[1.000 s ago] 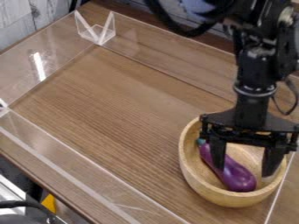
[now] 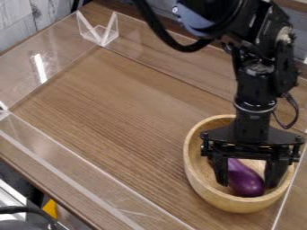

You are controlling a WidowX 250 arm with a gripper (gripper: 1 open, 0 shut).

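Observation:
A purple eggplant (image 2: 245,182) lies in a round wooden bowl (image 2: 198,186) at the lower right. My black gripper (image 2: 247,167) reaches down into the bowl, its two fingers either side of the eggplant's upper part, which is partly hidden behind them. I cannot tell whether they touch it.
The wooden table (image 2: 108,108) is clear to the left and behind the bowl. A small clear plastic piece (image 2: 100,29) stands at the far upper left. A black cable lies at the lower left edge.
My gripper has come down lower into the bowl, over the eggplant, and now hides more of it.

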